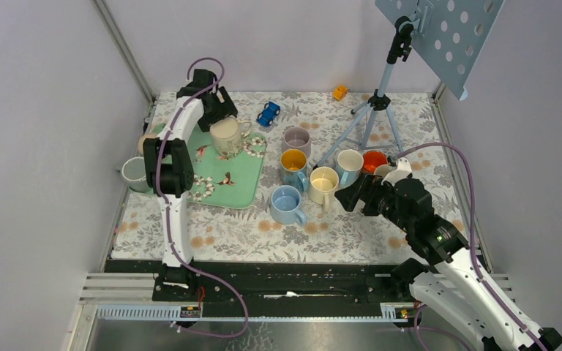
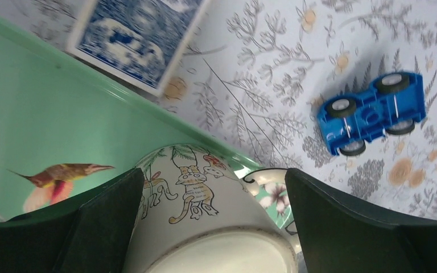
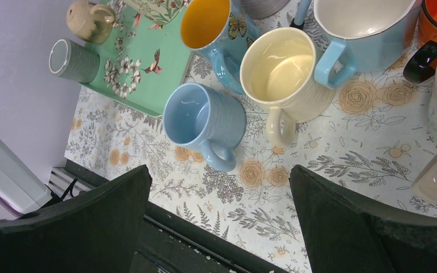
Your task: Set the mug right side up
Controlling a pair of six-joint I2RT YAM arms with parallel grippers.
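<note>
A patterned mug with cat drawings sits on the green tray, its pale circular end uppermost in the top view and its handle toward the back right. My left gripper is open over it, the mug showing between and below the fingers in the left wrist view; contact is unclear. My right gripper stands open beside the cluster of mugs at the right, nothing between its fingers.
Several upright mugs, including a light blue one, stand right of the tray. A blue toy car lies behind it. A metal stand occupies the back right. The front left table is clear.
</note>
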